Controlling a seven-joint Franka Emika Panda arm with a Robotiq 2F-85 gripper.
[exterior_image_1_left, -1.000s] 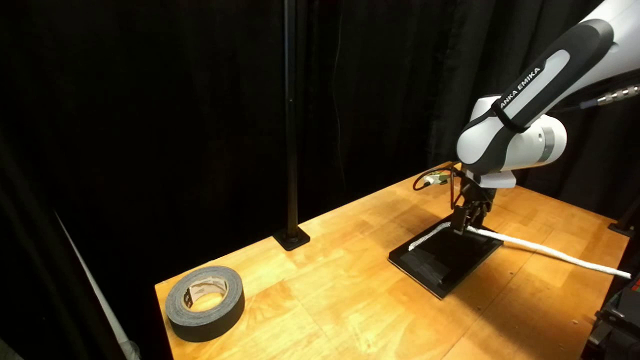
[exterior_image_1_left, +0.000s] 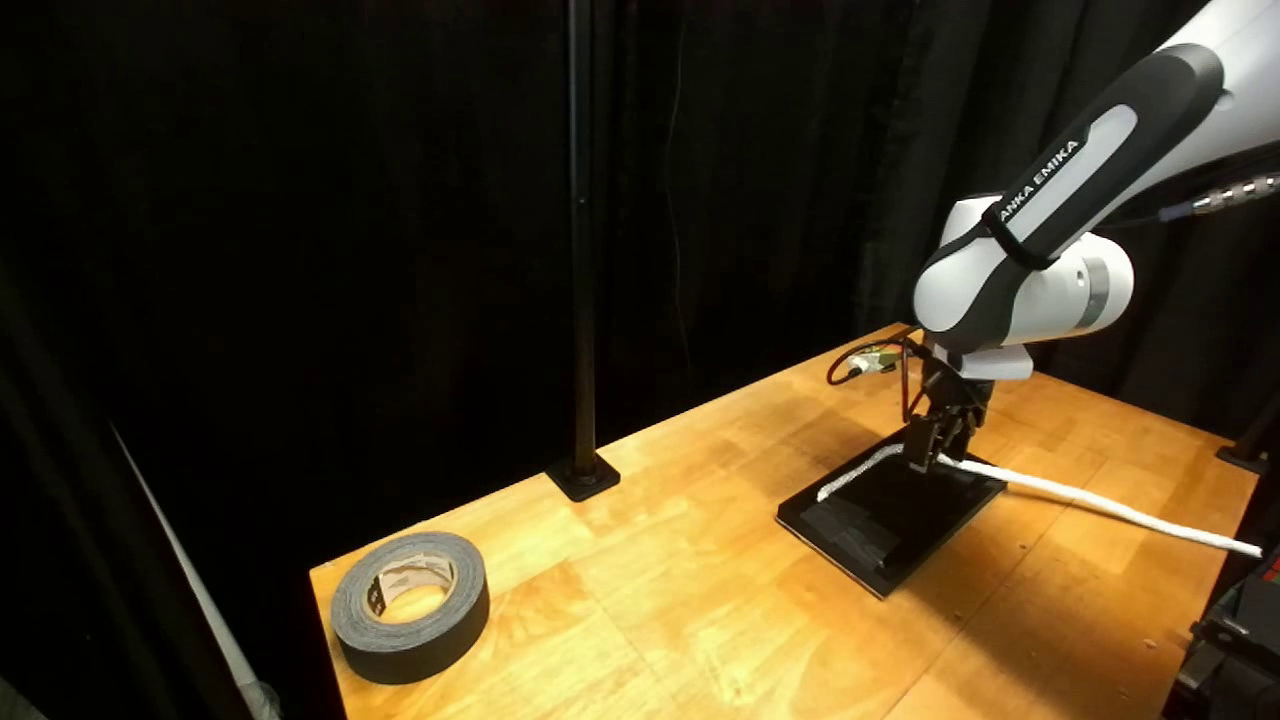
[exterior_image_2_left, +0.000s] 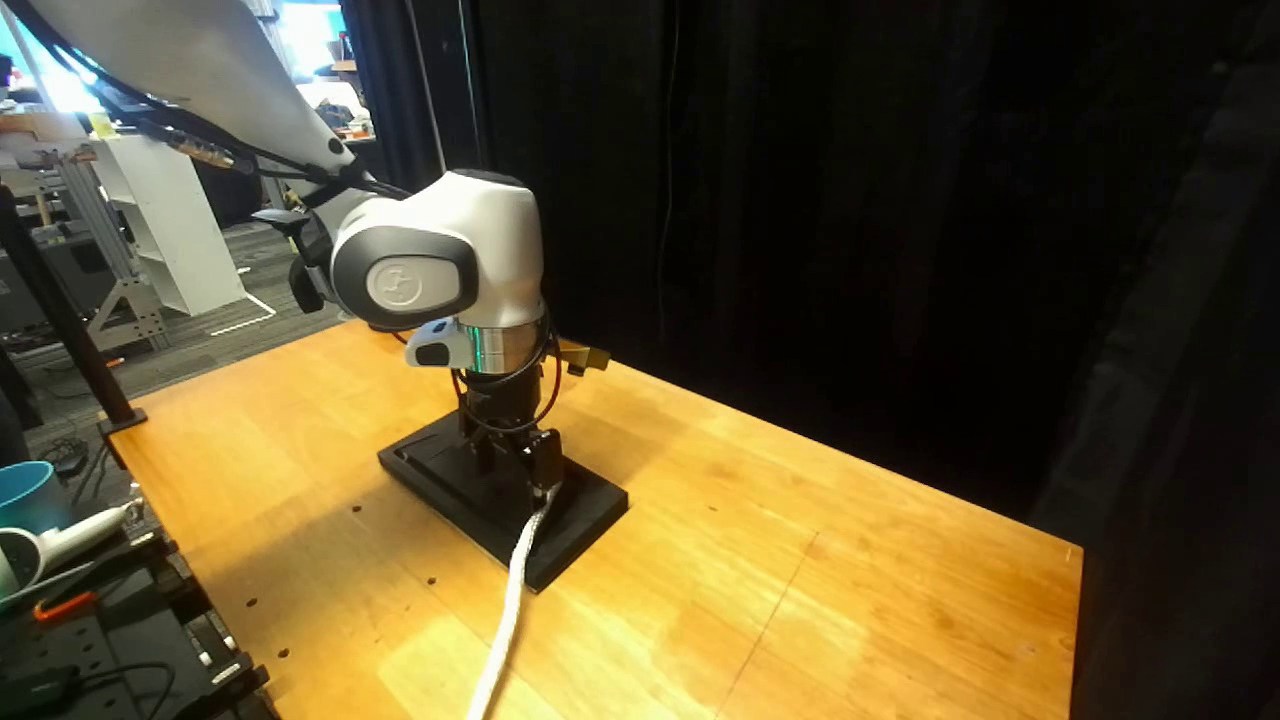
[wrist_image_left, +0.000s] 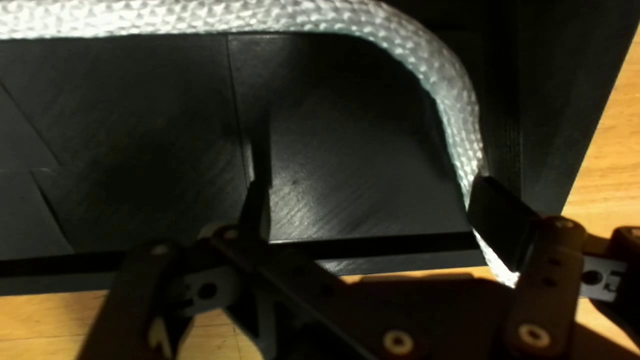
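A white braided rope (wrist_image_left: 441, 78) runs along one side of the black tray (wrist_image_left: 360, 144), bends, and leaves over the tray's edge. In exterior view 1 the free length of the rope (exterior_image_1_left: 1116, 509) stretches right across the table. My gripper is open, low over the tray, its fingers wide apart in the wrist view. The right finger (wrist_image_left: 501, 222) lies right against the rope, partly covering it; whether they touch firmly I cannot tell. Between the fingers shows only the tray floor. Exterior view 2 has the gripper (exterior_image_2_left: 516, 462) above the tray, partly hidden by its own body.
A roll of grey tape (exterior_image_1_left: 410, 606) lies at the table's near left corner. A black post (exterior_image_1_left: 584, 360) stands at the back edge. Wide bare wood (exterior_image_2_left: 780, 576) lies beside the tray. Black curtains hang behind the table.
My gripper has come down very slightly toward the tray. The rope, tray and tape look unmoved.
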